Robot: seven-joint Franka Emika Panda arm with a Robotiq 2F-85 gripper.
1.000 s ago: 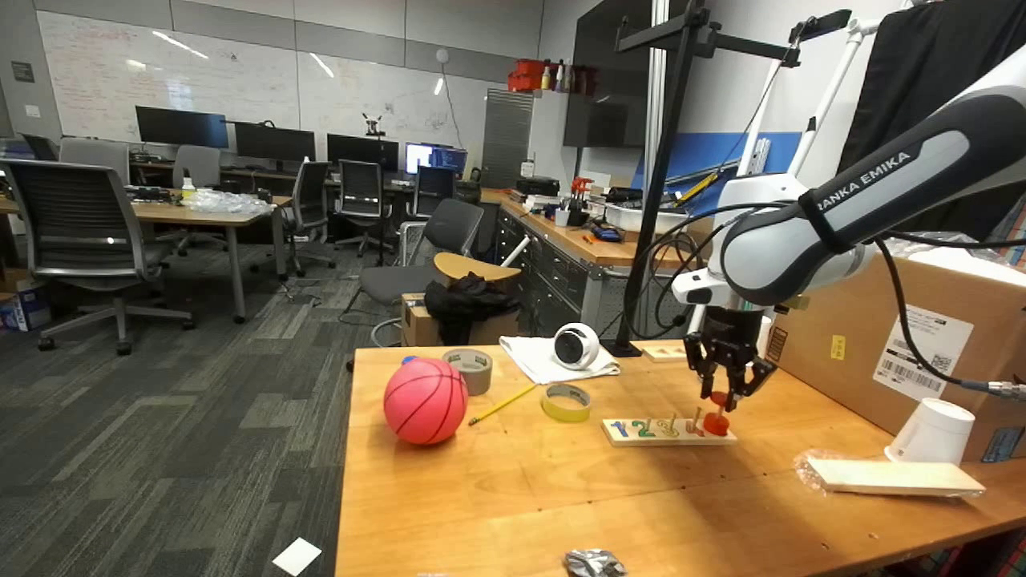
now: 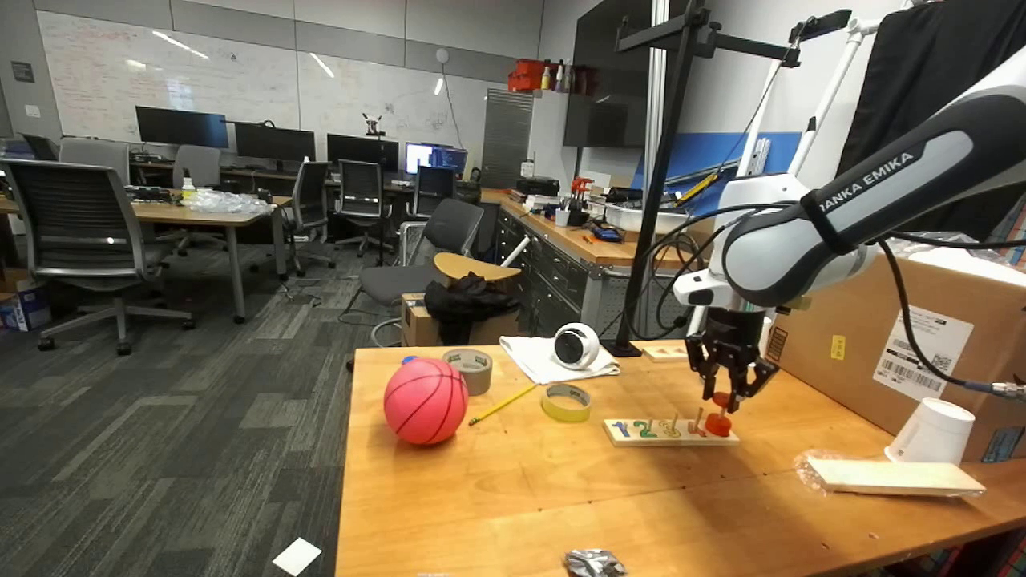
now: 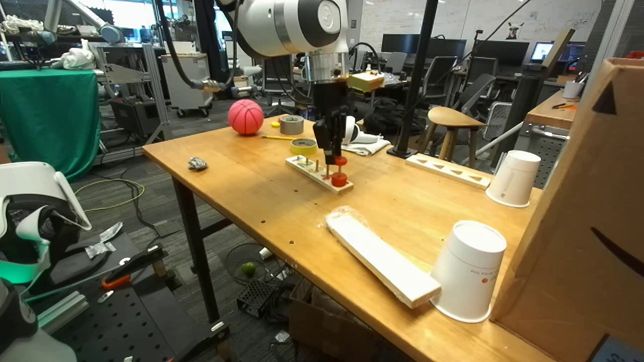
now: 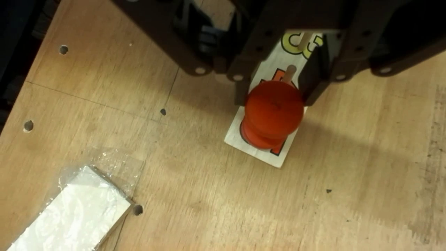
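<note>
A wooden number board (image 2: pixel 664 434) with pegs lies on the table. At its right end in the first exterior view, a red disc (image 3: pixel 340 161) sits high on the end peg, above a red piece (image 2: pixel 717 424) at the base. My gripper (image 2: pixel 723 398) points down over that end, its fingers part open. In the wrist view its fingers (image 4: pixel 241 92) stand on either side of the upper red disc (image 4: pixel 275 106), very close to its edge. Whether they touch it is hard to tell.
Plastic-wrapped wood (image 3: pixel 380 256) and white cups (image 3: pixel 471 271) stand by a cardboard box (image 3: pixel 579 253). A yellow tape roll (image 2: pixel 567 403), grey tape roll (image 2: pixel 471 369), pencil (image 2: pixel 502 405) and pink ball (image 2: pixel 426 401) lie left. The front middle of the table is mostly clear.
The board and its red pieces have shifted very slightly to the right in the first exterior view. The gripper has hardly moved.
</note>
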